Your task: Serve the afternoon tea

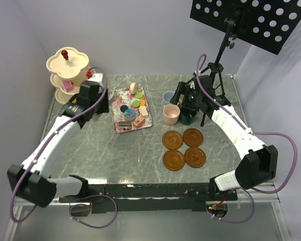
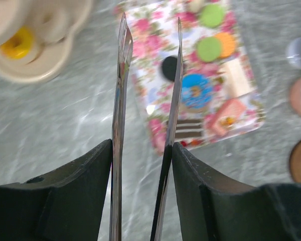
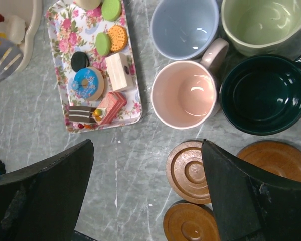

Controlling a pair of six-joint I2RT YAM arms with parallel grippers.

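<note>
A floral tray [image 2: 145,80] holds toy sweets: a blue donut [image 3: 85,83], cake slices, green and orange biscuits. My left gripper hangs above its left part, its two thin metal tongs apart and empty. A tiered cream stand [image 1: 67,63] stands at the back left. A pink cup [image 3: 183,95], blue cup [image 3: 184,27], pale green cup [image 3: 263,22] and dark green cup [image 3: 264,94] group at the right, beneath my open, empty right gripper.
Several wooden coasters [image 1: 173,160] lie front right. A black music stand [image 1: 251,22] rises behind the right arm. The front middle of the table is clear.
</note>
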